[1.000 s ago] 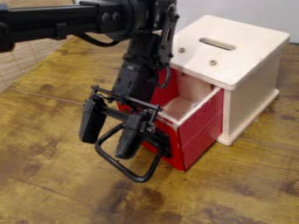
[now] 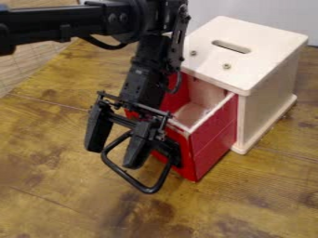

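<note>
A small white cabinet [image 2: 255, 65] with a slot in its top has a red drawer [image 2: 211, 144] pulled out at its front, pale inside. My black gripper [image 2: 125, 138] is low at the drawer's front, just left of it, with a black loop handle [image 2: 139, 186] at or below its fingers. Whether the fingers are shut on the handle is unclear; the arm hides part of the drawer.
Bare wooden table [image 2: 56, 158] lies to the left and in the foreground, and also to the right of the cabinet.
</note>
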